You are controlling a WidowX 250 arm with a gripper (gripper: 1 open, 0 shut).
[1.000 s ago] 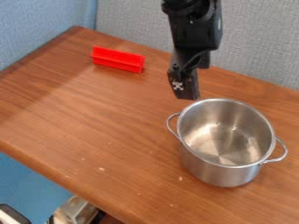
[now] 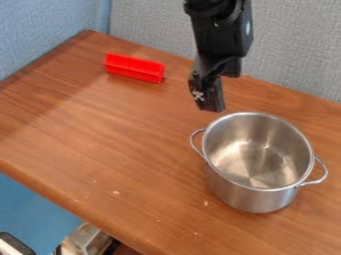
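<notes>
My black gripper (image 2: 208, 98) hangs above the back middle of the table, pointing down, its fingers seen from the side and open with nothing visible held. A steel pot (image 2: 257, 159) with two side handles stands upright on the right, in front of and below the gripper; it looks empty. A red elongated block (image 2: 135, 68) lies at the back left, to the left of the gripper and apart from it.
The wooden table (image 2: 100, 149) is otherwise clear across its middle and left. Blue and grey padded walls (image 2: 154, 30) border the back and left. Some dark and metal hardware (image 2: 83, 241) sits below the table's front left edge.
</notes>
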